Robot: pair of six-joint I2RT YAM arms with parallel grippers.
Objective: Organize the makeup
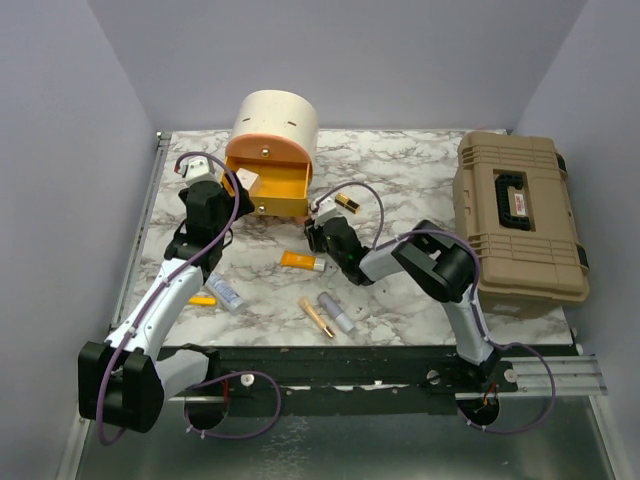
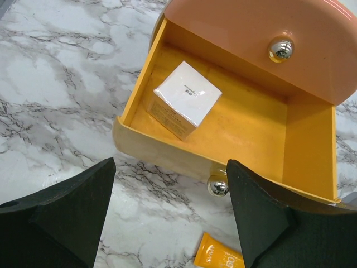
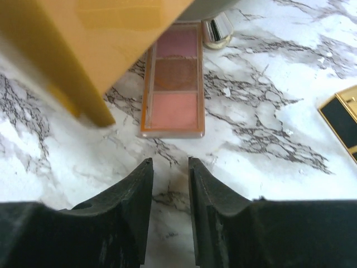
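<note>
A white makeup organizer [image 1: 275, 120] has its orange drawer [image 2: 240, 128] pulled out, holding a white box [image 2: 187, 97]. My left gripper is over the drawer's front left with fingers apart and empty. My right gripper is low by the drawer's right front corner, fingers a little apart, nothing between them. Just past it lies a three-shade palette [image 3: 174, 78], partly under the drawer's edge in the right wrist view. A gold-and-black compact [image 3: 343, 120] lies to its right.
An orange tube [image 1: 297, 259], a brush [image 1: 316, 316], a grey tube [image 1: 335, 310], a blue bottle [image 1: 225, 292] and a yellow item [image 1: 202, 300] lie toward the front. A large tan case [image 1: 515, 215] fills the right side.
</note>
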